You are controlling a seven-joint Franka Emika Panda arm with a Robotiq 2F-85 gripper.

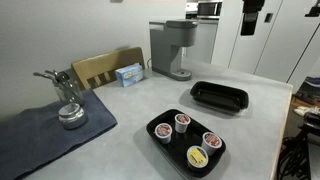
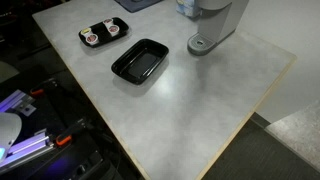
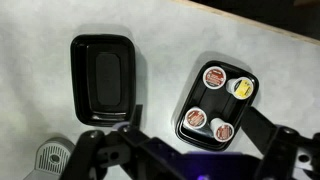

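Note:
Several coffee pods sit in a black tray. Most have reddish-brown lids, such as the red-lidded pod; one yellow-lidded pod lies at a corner. Beside that tray is an empty black tray, left of it in the wrist view. A grey coffee machine stands toward the back. My gripper is high above the table, its fingers wide apart on either side of the pod tray in the wrist view, with nothing held. In exterior view 1 its dark fingers show at the top right.
A dark blue mat at the left holds a metal utensil holder and a glass jar. Behind are a blue box and a wooden chair. Exterior view 2 shows clear table beside the empty tray.

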